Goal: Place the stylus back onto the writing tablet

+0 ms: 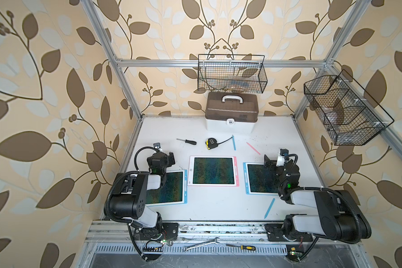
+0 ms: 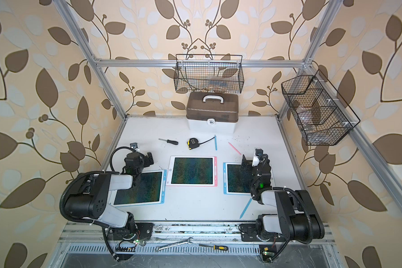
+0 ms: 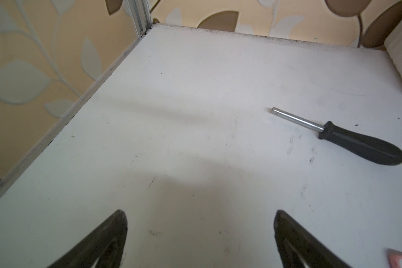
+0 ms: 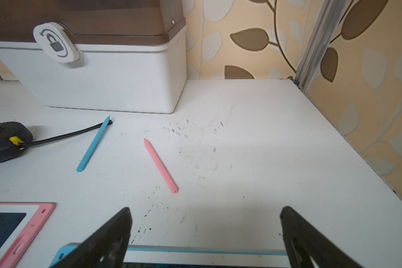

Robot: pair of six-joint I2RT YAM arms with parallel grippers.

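A pink stylus [image 4: 160, 166] lies on the white table behind the right tablet. To its left rests a blue stylus [image 4: 93, 143], its tip by the tape measure's black strap. Another blue stylus [image 1: 269, 208] lies near the front edge, before the blue-edged right tablet [image 1: 259, 178]. In the middle is a pink-edged tablet [image 1: 213, 171]; a second blue-edged tablet [image 1: 174, 187] sits at left, partly under my left arm. My left gripper is open over bare table. Above the right tablet, my right gripper also stands open and empty.
A screwdriver [image 3: 361, 143] and a tape measure [image 1: 211, 143] lie behind the tablets. The toolbox [image 1: 231, 111] stands against the back wall, with a wire basket [image 1: 232, 76] above it. Bare table surrounds the back corners.
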